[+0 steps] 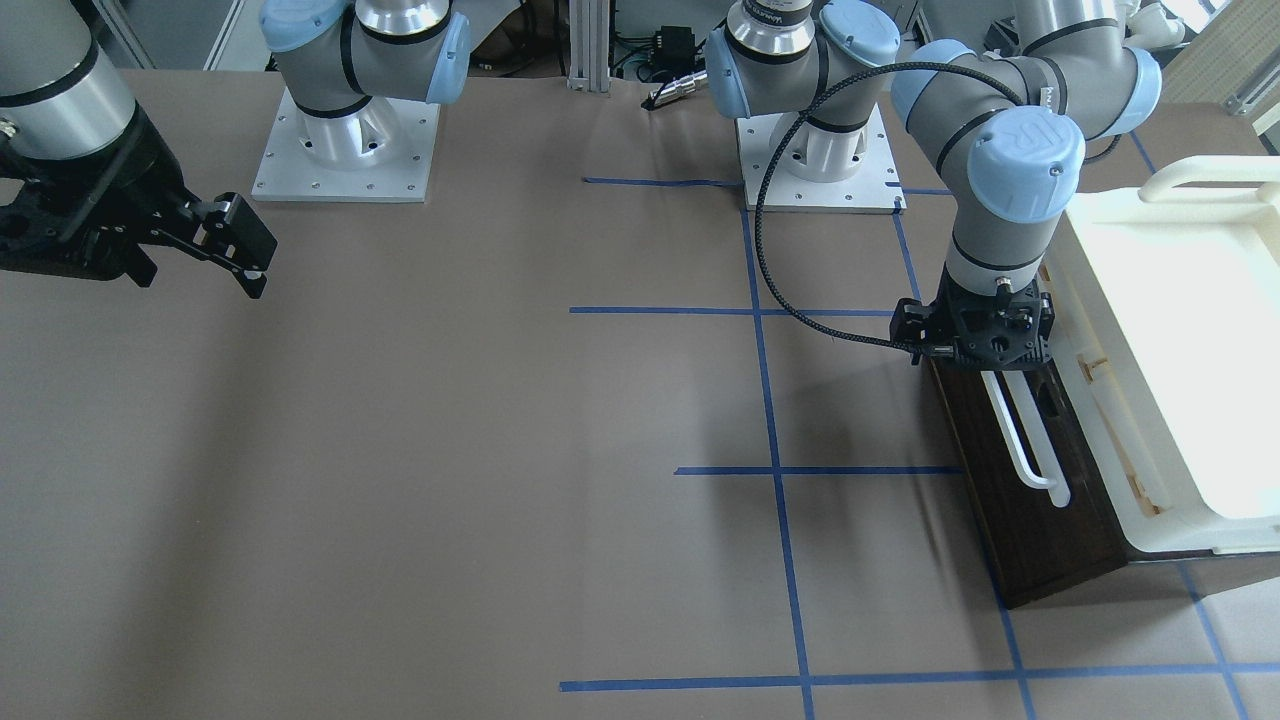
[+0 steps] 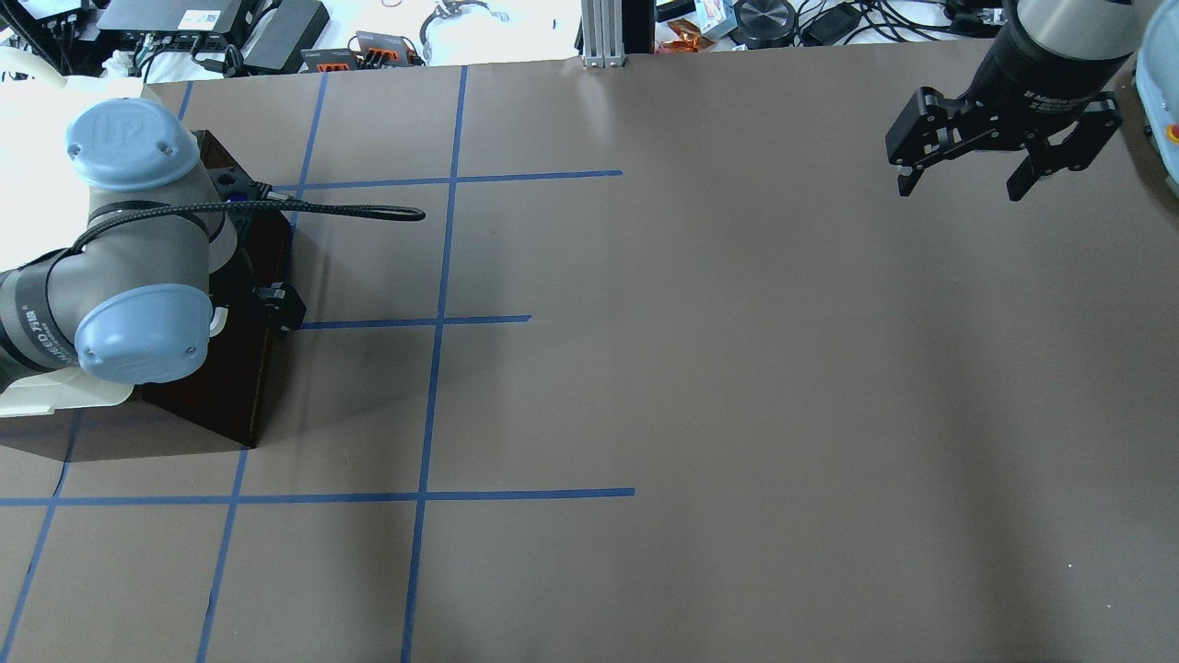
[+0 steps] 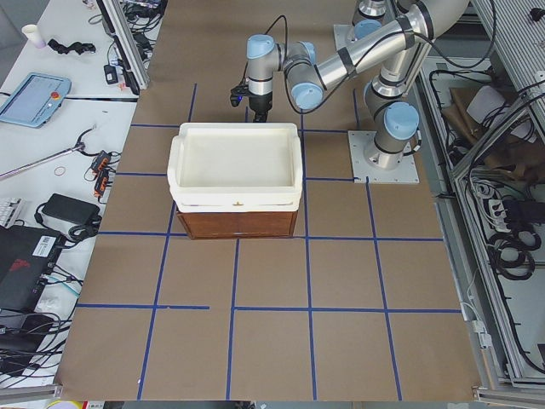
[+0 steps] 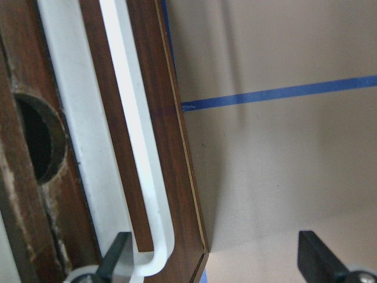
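Note:
My gripper (image 1: 972, 348) hangs over a dark wooden box (image 1: 1044, 540) with a white handle (image 1: 1029, 468) on its side, next to a white tray (image 1: 1188, 360). In the left wrist view the gripper is open, one finger over the white handle (image 4: 147, 177) at the box edge and the other over bare floor. A round hole (image 4: 36, 135) shows in the wood. In the left view the white tray (image 3: 235, 166) sits on the wooden box.
A second arm's black gripper (image 2: 984, 144) hangs at the top right of the top view. Most of the taped floor (image 1: 504, 456) is clear. Equipment and cables line the edges.

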